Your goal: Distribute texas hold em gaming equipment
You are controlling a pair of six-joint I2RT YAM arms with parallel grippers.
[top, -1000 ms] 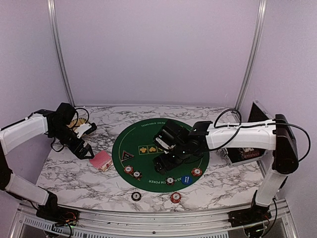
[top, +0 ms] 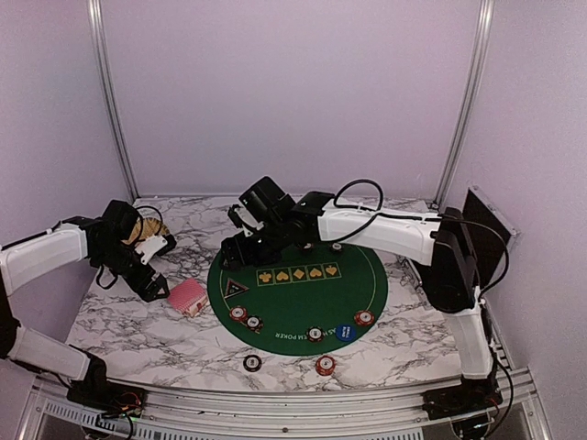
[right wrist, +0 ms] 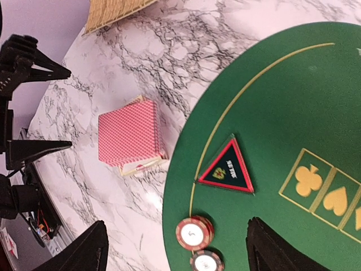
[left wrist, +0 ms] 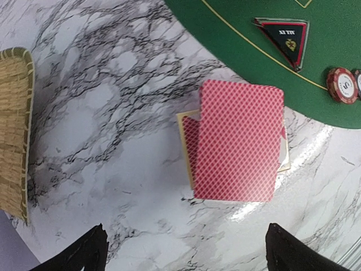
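A stack of red-backed cards (top: 187,297) lies left of the green poker mat (left wrist: 225,48); it sits askew on its card box on the marble. Just left of that stack, my left gripper (top: 156,290) is open and empty. My right gripper (top: 232,254) hangs open over the mat's left part, nothing between its fingers. A black triangular marker (right wrist: 228,168) rests on the mat's left side, with red chips (right wrist: 193,231) and black chips (top: 254,324) near it. More red chips (top: 364,318) and a blue disc (top: 345,333) are at the mat's front right.
A woven basket (left wrist: 14,132) stands behind the left gripper. At the right is an open case (top: 491,220), partly hidden by the right arm. Black chips (top: 252,363) and red chips (top: 326,366) sit on marble in front of the mat. The marble's front left is clear.
My right gripper has swung left and farther back across the mat, its arm now covering part of the case.
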